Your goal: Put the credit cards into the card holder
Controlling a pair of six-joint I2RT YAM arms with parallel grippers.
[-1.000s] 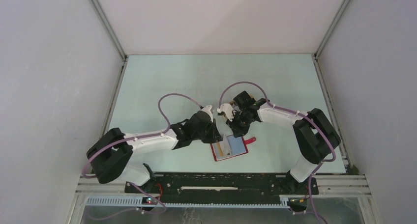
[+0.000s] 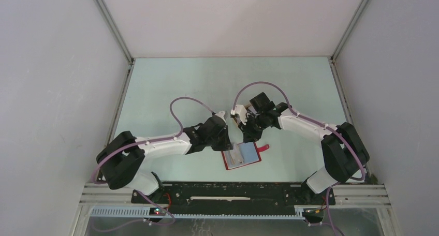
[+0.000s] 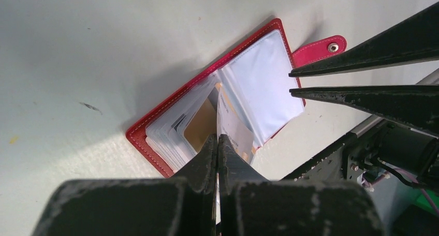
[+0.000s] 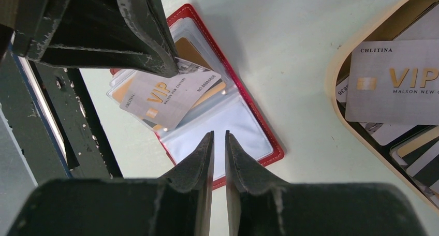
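Note:
The red card holder (image 2: 241, 166) lies open on the table below both grippers, its clear sleeves fanned out. My left gripper is shut on the corner of a silver VIP card (image 4: 159, 96), which lies tilted over the sleeves. A gold card (image 3: 201, 126) shows among the sleeves beside it. My right gripper is shut above the holder's bare white side, only a narrow empty gap between its fingertips. How far the silver card sits inside a sleeve cannot be told.
A tan oval box (image 4: 335, 65) holding several more cards stands at the back right of the holder. The holder's red strap (image 3: 321, 48) sticks out to its right. Open table lies to the left and behind.
The left gripper has shifted slightly to the right. My right arm has moved a little to the right, away from the left gripper.

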